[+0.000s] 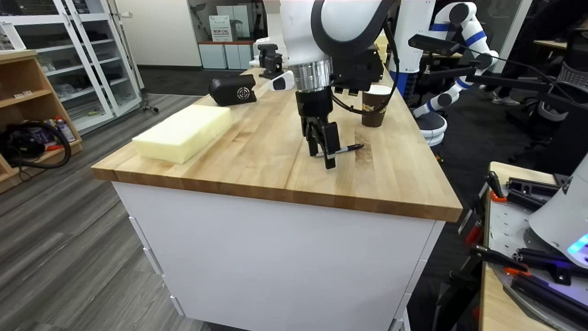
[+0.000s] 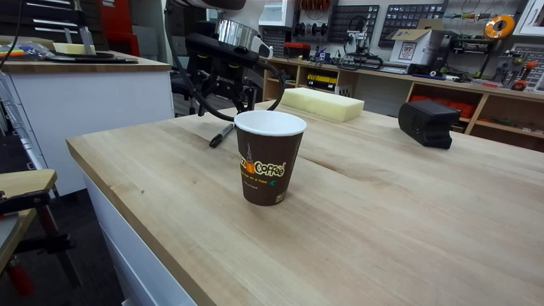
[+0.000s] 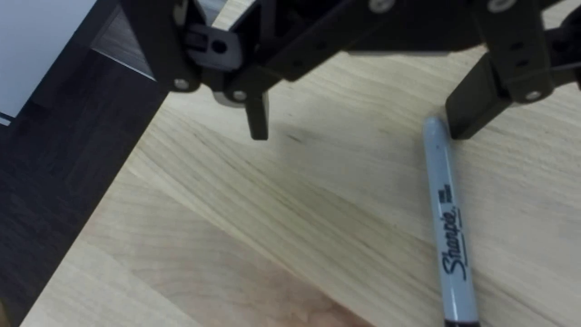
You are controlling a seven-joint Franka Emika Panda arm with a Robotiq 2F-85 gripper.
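Observation:
A grey Sharpie marker (image 3: 449, 229) with a black cap lies flat on the wooden table. In the wrist view its rear end touches or nearly touches the right finger (image 3: 476, 101), while the left finger (image 3: 257, 117) stands well apart over bare wood. My gripper is open, and nothing is held in it. From exterior view 1 the gripper (image 1: 322, 157) appears low over the tabletop at the marker's near end, with the marker (image 1: 347, 149) partly hidden behind a finger. A brown paper coffee cup (image 2: 267, 163) stands upright beyond the marker's cap.
A pale yellow foam block (image 1: 184, 132) rests at the table's left edge. Behind it sits a black speaker-like object (image 1: 232, 90). The tabletop's front edge (image 1: 275, 194) is close to the gripper; bare wood lies between foam and marker.

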